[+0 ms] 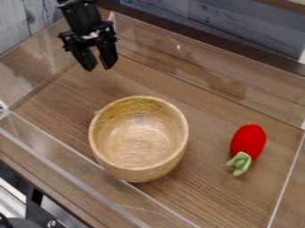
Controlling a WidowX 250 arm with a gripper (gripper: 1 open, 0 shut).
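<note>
My black gripper [96,59] hangs at the upper left over the wooden surface, its fingers pointing down; whether they are apart or closed is hard to tell at this size. A large beige bowl [137,134] sits in the lower middle, empty. A red object with a green end [248,142], like a toy vegetable, lies at the right.
The wooden surface [202,53] is clear across the top and middle right. A rim runs along its edges at the left and top. A small green bit shows at the bowl's left side, mostly hidden.
</note>
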